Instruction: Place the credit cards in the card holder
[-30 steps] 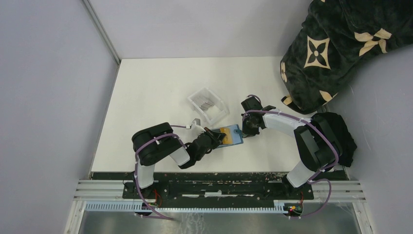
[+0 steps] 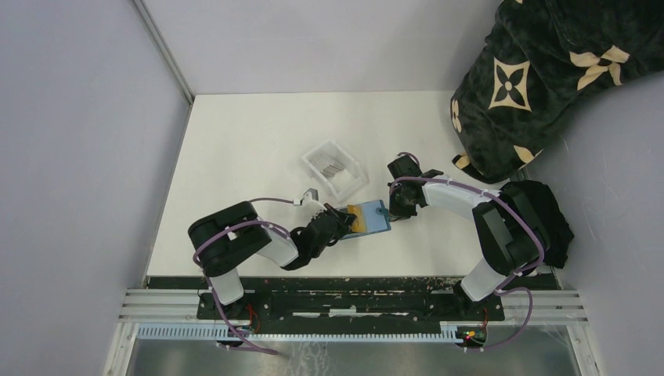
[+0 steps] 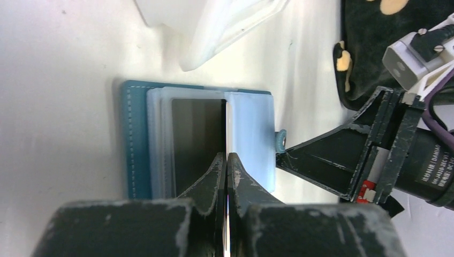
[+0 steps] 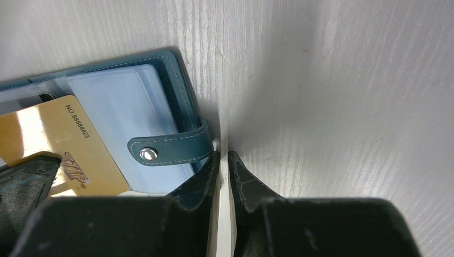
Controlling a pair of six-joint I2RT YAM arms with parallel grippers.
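The card holder (image 2: 377,216) lies open on the table, blue with clear sleeves. Its dark left page (image 3: 198,139) and pale blue right page (image 3: 251,128) show in the left wrist view. Between my left gripper's (image 3: 226,156) shut fingers is a gold card (image 4: 64,142), seen nearly edge-on in that view. The card stands over the pages; whether its edge is inside a sleeve cannot be told. At the holder's right edge, beside the snap strap (image 4: 176,147), my right gripper is shut to a narrow gap. No holder edge shows clearly between its fingers.
A white tray (image 2: 355,185) with thin items inside stands just behind the holder. Behind the right arm, a dark patterned cushion (image 2: 478,117) fills the back right corner. Bare table (image 2: 235,149) lies to the left and rear.
My left gripper went left, carrying the gold card. More of the pale right page is now uncovered. My right arm stayed still.
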